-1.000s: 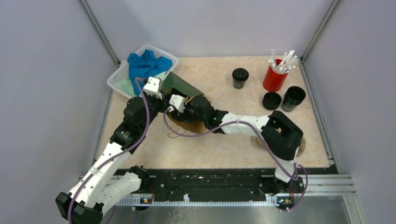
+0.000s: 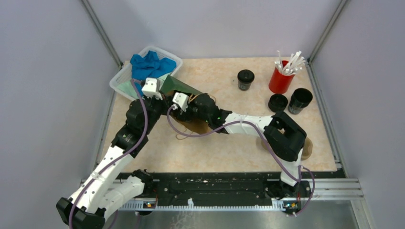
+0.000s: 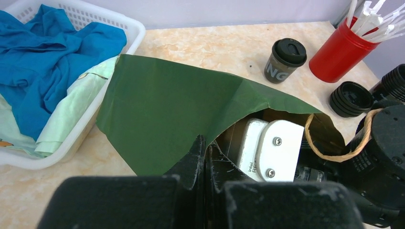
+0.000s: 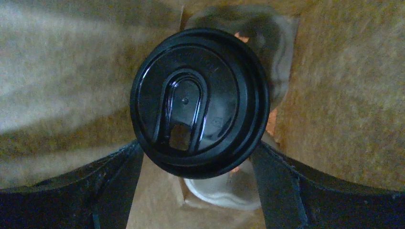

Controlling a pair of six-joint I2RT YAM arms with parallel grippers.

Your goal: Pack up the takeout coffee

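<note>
A paper bag, green outside [image 3: 167, 105] and brown inside, stands at the middle left of the table. My left gripper is shut at its top edge, where the paper meets the fingertips. My right gripper is down inside the bag, its fingers either side of a black-lidded cup [image 4: 157, 109], part open; whether they grip it cannot be told. Below the cup a pale moulded carrier [image 4: 219, 191] shows at the bag's bottom. A second lidded coffee cup [image 2: 245, 81] stands on the table behind the bag.
A white basket with cloths [image 2: 119, 81] is at back left. A red straw holder [image 2: 278, 83], stacked lids [image 2: 277, 102] and stacked cups [image 2: 301, 100] stand at right. Another brown carrier [image 2: 305, 150] lies under the right arm. The front table [image 2: 229, 157] is clear.
Both arms have shifted slightly: my left gripper a little to the left, the right arm's forearm slightly upward in the top view. The bag stays about where it was.
</note>
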